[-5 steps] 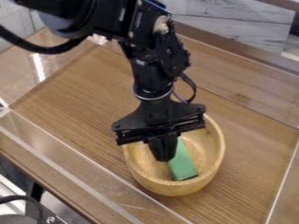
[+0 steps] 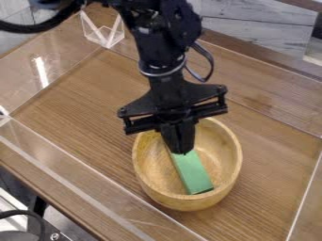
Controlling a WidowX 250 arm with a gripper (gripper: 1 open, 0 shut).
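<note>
A tan oval bowl (image 2: 157, 184) sits on the wooden table in the lower middle of the camera view. A flat green object (image 2: 193, 174) lies tilted inside it. My black gripper (image 2: 179, 149) comes down from the top over the back of the bowl, its tip just above the upper end of the green object. The fingertips are close together, and I see nothing held between them.
The wooden table (image 2: 70, 113) is clear to the left and right of the bowl. A pale grey board (image 2: 270, 24) runs along the back right. A black cable lies at the lower left corner.
My gripper has shifted slightly right and up, toward the upper end of the green object. The bowl has barely moved.
</note>
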